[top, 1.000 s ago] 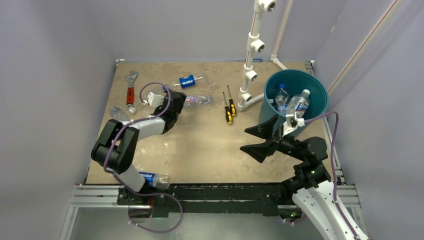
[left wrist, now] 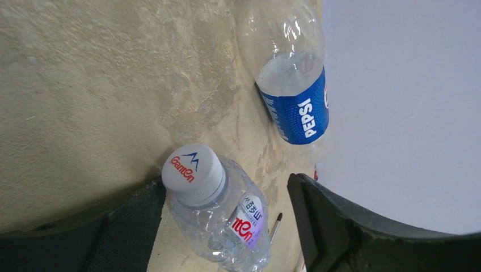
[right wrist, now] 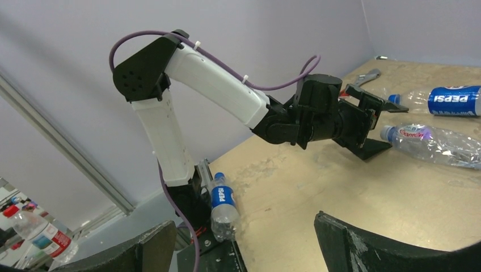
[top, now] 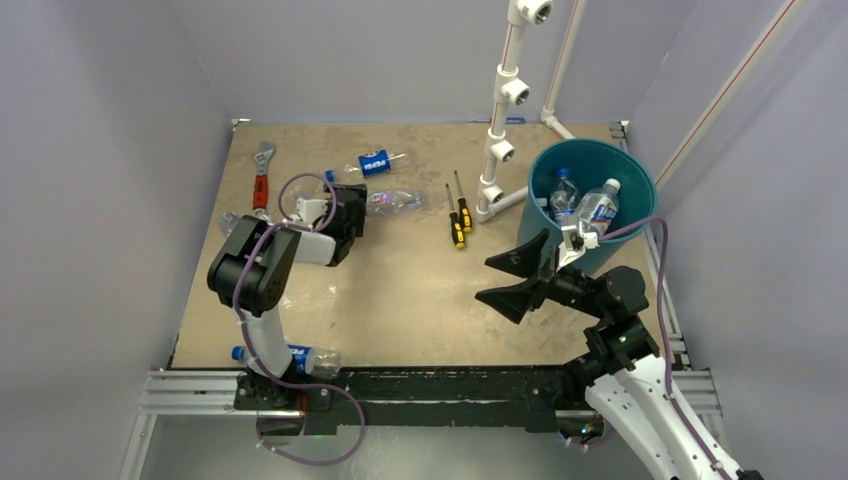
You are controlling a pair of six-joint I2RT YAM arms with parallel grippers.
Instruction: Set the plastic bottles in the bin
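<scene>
My left gripper is open around the cap end of a clear Ganten bottle (left wrist: 221, 221), one finger beside the cap (left wrist: 192, 170). Just behind lies a Pepsi bottle (left wrist: 295, 113), also seen in the top view (top: 374, 163). Another Pepsi bottle (top: 322, 362) lies at the front left, partly behind the left arm. My right gripper (top: 500, 280) stands open in front of the teal bin (top: 540, 240), which holds several bottles, among them one with a white cap (top: 598, 208).
An adjustable wrench (top: 261, 185) lies at the back left, partly near another clear bottle. Two screwdrivers (top: 459, 230) lie beside a white pipe stand (top: 495, 140). The middle front of the table is clear.
The left arm has shifted rightward, with its gripper now at the Ganten bottle's cap end. The right gripper has moved slightly left.
</scene>
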